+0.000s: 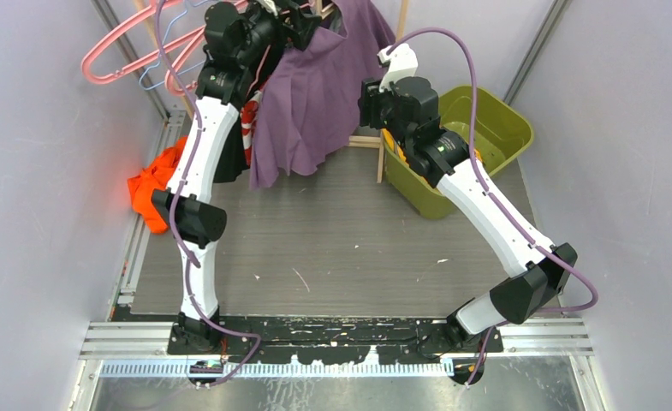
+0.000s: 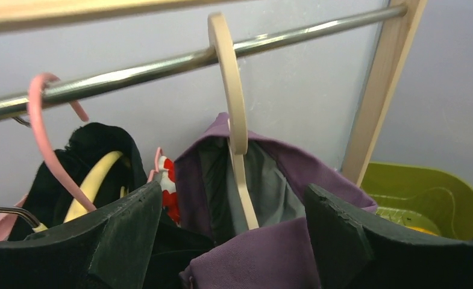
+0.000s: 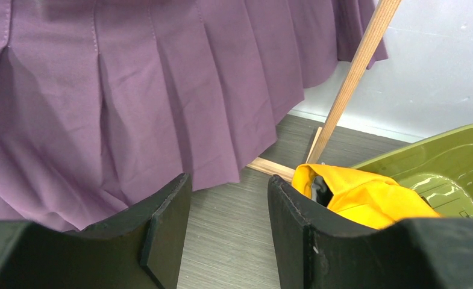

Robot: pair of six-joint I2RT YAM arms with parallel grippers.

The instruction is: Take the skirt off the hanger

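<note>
A purple pleated skirt hangs at the back of the rack, its waistband open around a pale wooden hanger hooked on the metal rod. Part of the hanger shows inside the waist; the rest is hidden by purple cloth. My left gripper stands open at the skirt's upper edge, with a fold of the cloth crossing low between its fingers and not pinched. To the right and in front, my right gripper is open and empty, apart from the skirt's hem, which shows behind its left finger.
Pink hangers and dark garments crowd the rod's left side. A green bin with yellow cloth stands at right; orange cloth lies at left. The floor in front is clear.
</note>
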